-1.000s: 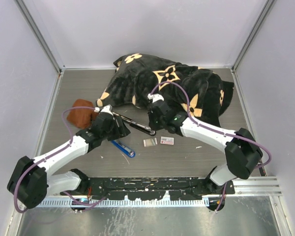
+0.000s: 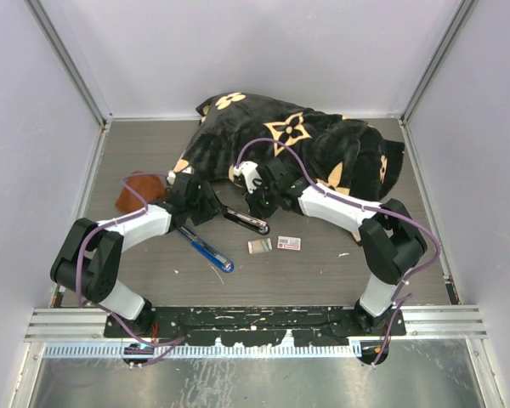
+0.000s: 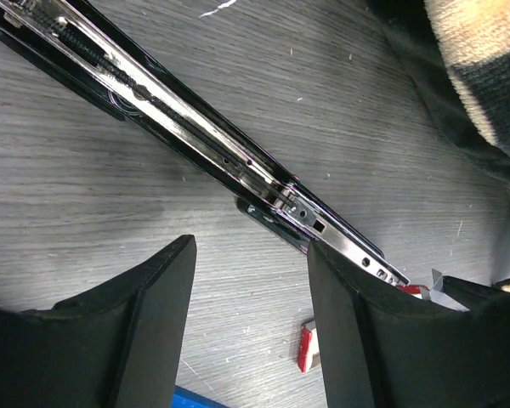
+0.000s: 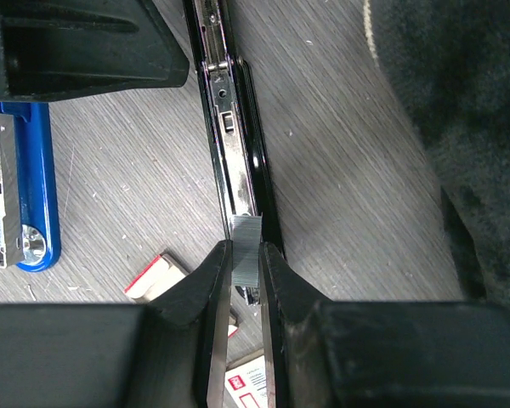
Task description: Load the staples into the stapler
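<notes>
The black stapler (image 2: 246, 221) lies opened out on the table, its metal staple channel (image 3: 195, 127) facing up. In the right wrist view, my right gripper is shut on a small grey strip of staples (image 4: 246, 246), held over the end of the stapler (image 4: 231, 140). Whether the strip touches the channel cannot be told. My left gripper stands part open above the table beside the stapler, with nothing between its fingers. One left finger (image 4: 93, 47) also shows at the top left of the right wrist view.
A blue stapler (image 2: 211, 253) lies in front of the black one. Two small staple boxes, an open one (image 2: 259, 246) and a white-and-red one (image 2: 289, 243), lie nearby. A dark patterned blanket (image 2: 280, 140) fills the back; a brown cloth (image 2: 138, 194) lies at left.
My left gripper has moved back and right towards the black stapler. The right gripper has moved left along the stapler with the strip. The stapler appears to have stayed in place.
</notes>
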